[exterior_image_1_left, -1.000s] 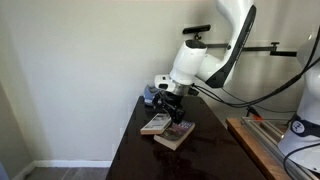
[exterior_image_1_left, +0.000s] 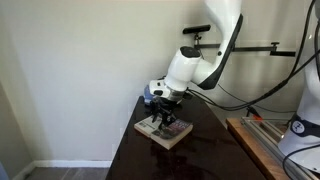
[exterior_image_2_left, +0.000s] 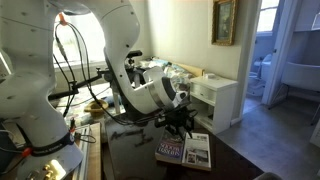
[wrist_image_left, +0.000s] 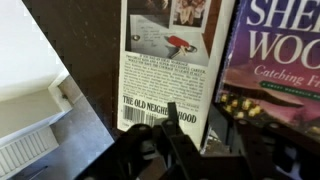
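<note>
A white book (wrist_image_left: 165, 75) with photographs and the heading "The Old Neighborhood" fills the middle of the wrist view. Right of it lies a purple book (wrist_image_left: 275, 60), their long edges close together. Both are on the dark table, where exterior view 2 shows the white book (exterior_image_2_left: 197, 154) beside the darker purple one (exterior_image_2_left: 170, 150). My gripper stands over the lower end of the white book, its fingers apart with a gap between them. Whether a fingertip touches the book is hard to tell.
The dark tabletop (exterior_image_2_left: 125, 150) is bare around the books. A white cabinet (exterior_image_2_left: 215, 100) stands behind the table. Cables hang beside the arm.
The white book, tilted up beside the purple one before, now lies flatter and lower. My gripper has moved slightly left and down in exterior view 1.
</note>
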